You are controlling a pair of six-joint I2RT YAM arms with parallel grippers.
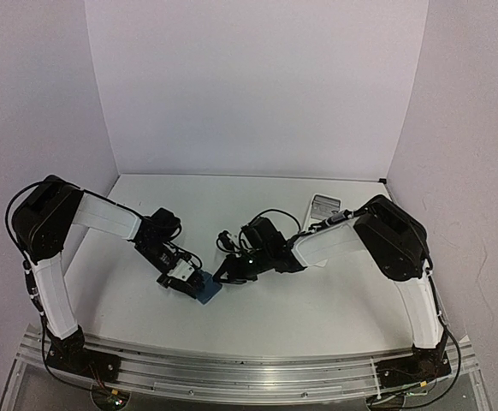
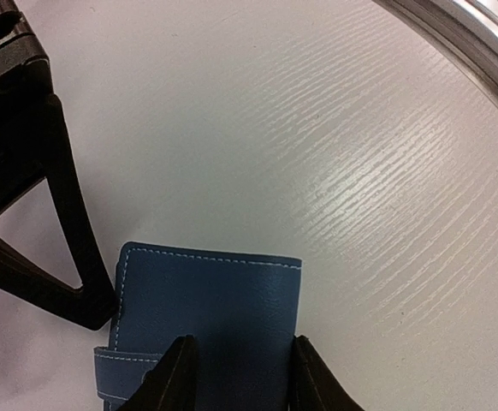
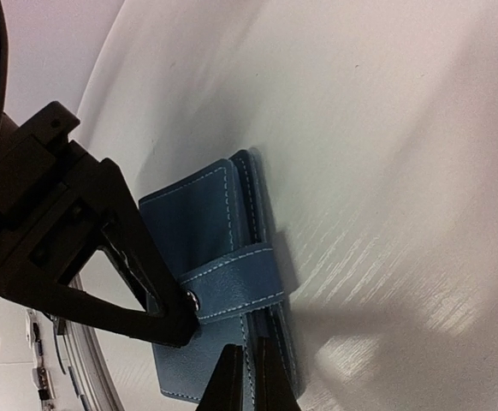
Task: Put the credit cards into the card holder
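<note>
The blue stitched card holder lies on the table between the two arms. In the left wrist view, my left gripper is closed around part of the blue card holder, one finger over its face and the other at its right edge. Seen from the right wrist, the card holder has its strap fastened across it. My right gripper is shut, its tips close together over the holder's stitched edge; I make out nothing gripped between them. No credit card can be clearly made out.
A pale tray-like container stands at the back right, partly covered by the right arm. A metal rail runs along the front edge. White table surface is clear in front of the right arm.
</note>
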